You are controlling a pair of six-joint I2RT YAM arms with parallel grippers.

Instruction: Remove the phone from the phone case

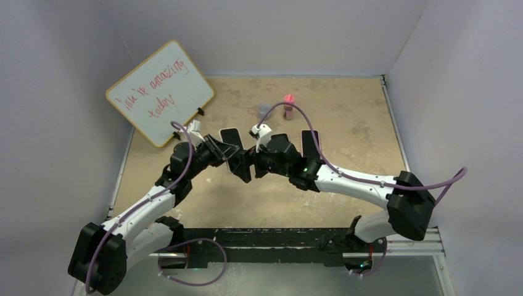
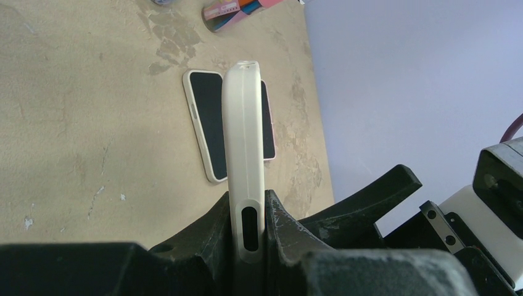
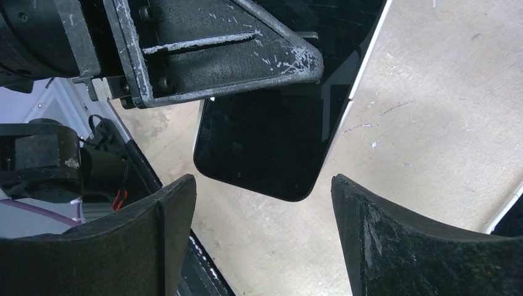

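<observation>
My left gripper is shut on a phone in a pale case (image 2: 243,123), seen edge-on in the left wrist view; from the top it shows as a dark slab (image 1: 232,137). In the right wrist view its black screen (image 3: 265,142) faces the camera, crossed by the left gripper's finger (image 3: 240,61). My right gripper is open around the phone's lower end, its fingertips on either side just beyond the edges, nothing clearly touching. In the top view the right gripper (image 1: 245,161) is close beside the phone's lower end.
Two more phones lie on the table behind, a white-cased one (image 2: 208,123) and a pink-edged one (image 2: 269,123). A cup (image 1: 264,110) and a pink item (image 1: 288,102) stand at the back. A whiteboard (image 1: 160,92) leans at back left. The front table area is clear.
</observation>
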